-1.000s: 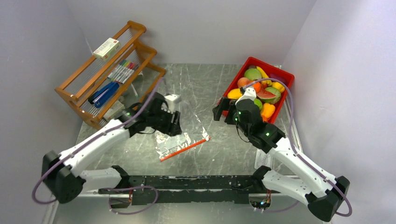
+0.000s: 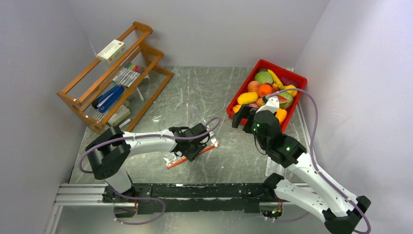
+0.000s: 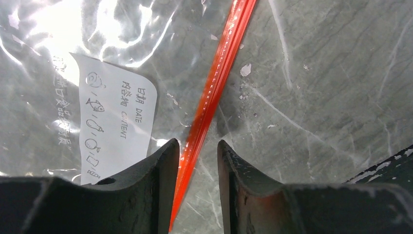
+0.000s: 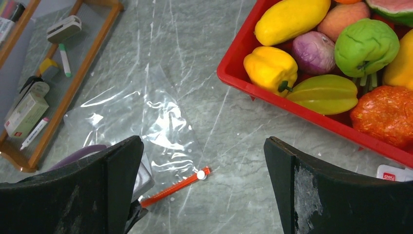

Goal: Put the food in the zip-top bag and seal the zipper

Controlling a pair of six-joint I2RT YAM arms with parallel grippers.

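Observation:
A clear zip top bag [image 4: 163, 122] lies flat and empty-looking on the grey marbled table, its red zipper strip [image 3: 209, 102] along the edge nearest the robot base. Over that strip hovers my left gripper, fingers part open, the zipper running between and below them in the left wrist view. Nothing is held there. The food is piled in a red bin [image 2: 260, 63] at the back right, including a yellow pepper [image 4: 271, 69] and a green pepper [image 4: 366, 47]. My right gripper stands open and empty at the bin's near left side.
A wooden rack [image 2: 146, 46] with markers, boxes and blue-handled tools stands at the back left. A white label [image 3: 117, 117] shows on the bag. Between bag and bin the table is bare; a dark rail [image 2: 204, 190] runs along the front.
My left gripper has moved right and toward the front, from above the bag's left part to over its zipper. The right gripper has shifted slightly right and toward the front. The bag stays put.

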